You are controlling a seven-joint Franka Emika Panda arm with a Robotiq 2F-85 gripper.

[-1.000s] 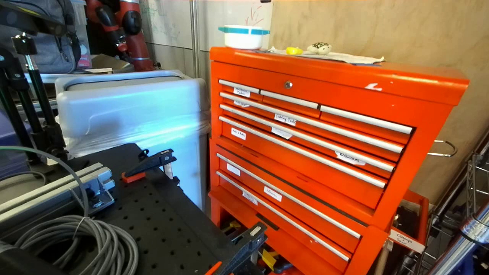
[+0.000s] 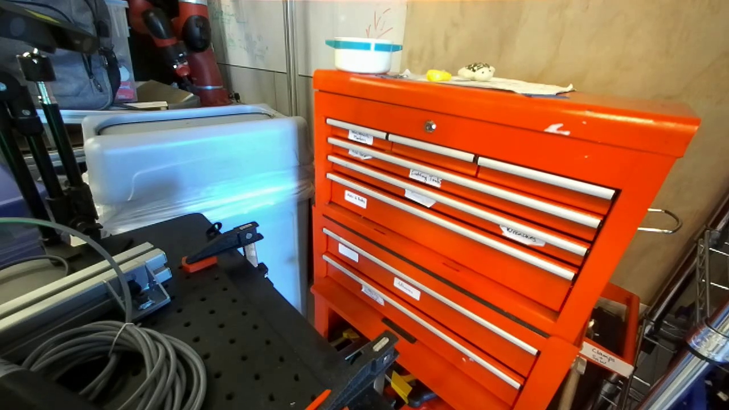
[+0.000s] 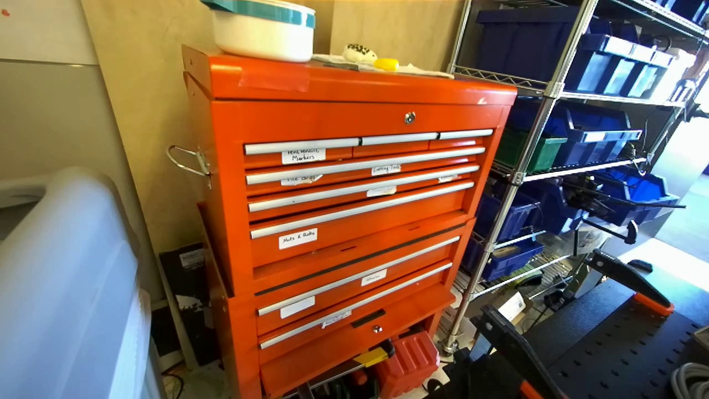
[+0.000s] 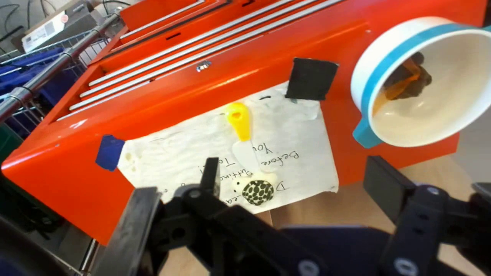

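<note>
My gripper appears only in the wrist view, its fingers wide apart and empty, above the red tool chest. Between and beyond its fingers, a handwritten paper [image 4: 179, 142] lies on the chest top. On it rest a yellow-handled utensil [image 4: 239, 120] with a pale, flat end and a small pale toy with a black-spotted back [image 4: 257, 192]. To the right stands a white pot with a teal rim [image 4: 368, 78]; inside it is a dark and orange object [image 4: 409, 80]. Exterior view 1 also has the pot [image 2: 363, 58], utensil [image 2: 438, 75] and toy [image 2: 476, 71].
The red chest [image 3: 359, 86] has several closed drawers. Black tape [image 4: 311, 79] and blue tape [image 4: 109, 152] lie at the paper's corners. Wire shelving with blue bins [image 3: 591, 133] stands beside the chest. A black perforated table with clamps [image 2: 225, 246] is in front.
A small dark thing at the top edge of exterior view 1 is gone from view now. The pot, utensil, toy and chest have not moved.
</note>
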